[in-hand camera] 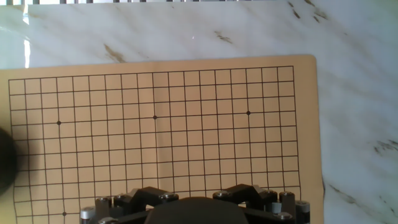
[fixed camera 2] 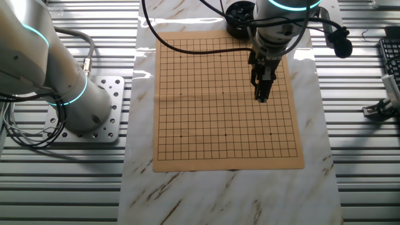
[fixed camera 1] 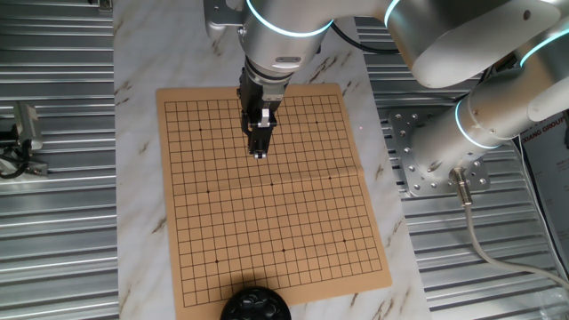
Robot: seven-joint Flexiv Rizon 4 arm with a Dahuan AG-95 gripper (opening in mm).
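Note:
A tan board (fixed camera 1: 284,231) marked with a black line grid lies flat on the marble table, and no stones show on its visible squares. At one edge of it stands a round black bowl (fixed camera 1: 255,307) with dark, rounded pieces inside; exterior view 2 has this bowl (fixed camera 2: 236,30) partly behind the arm and cables. My gripper (fixed camera 1: 258,155) points down above the board, away from the bowl. In exterior view 2 the gripper (fixed camera 2: 261,100) hangs over the board's right half. Its fingertips look close together, but any gap is too small to judge. Nothing visible hangs from them.
Bare marble (fixed camera 2: 194,200) surrounds the board. The arm's base plate (fixed camera 2: 111,109) is beside the table on slatted metal. Black cables (fixed camera 2: 187,50) loop from the arm over the board. A metal device (fixed camera 1: 27,129) sits off the table's other side.

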